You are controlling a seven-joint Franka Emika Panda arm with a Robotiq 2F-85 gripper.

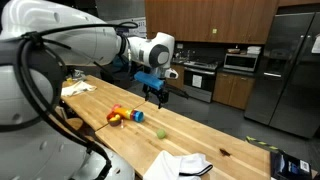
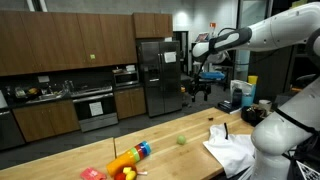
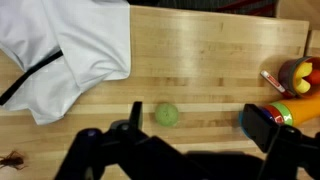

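Note:
My gripper hangs well above the wooden table, its fingers spread apart with nothing between them. From the side it shows as a dark shape high over the tabletop. In the wrist view, a small round green object lies on the wood below, nearer the left finger. A white cloth with a dark, long thin thing across it is spread at upper left. On the right lie an orange bottle and a bowl with yellow and red items in it.
A small red-and-white stick lies by the bowl, and a small dark object sits at lower left. Dark packages lie at the table's far right. Bare wood surrounds the green object.

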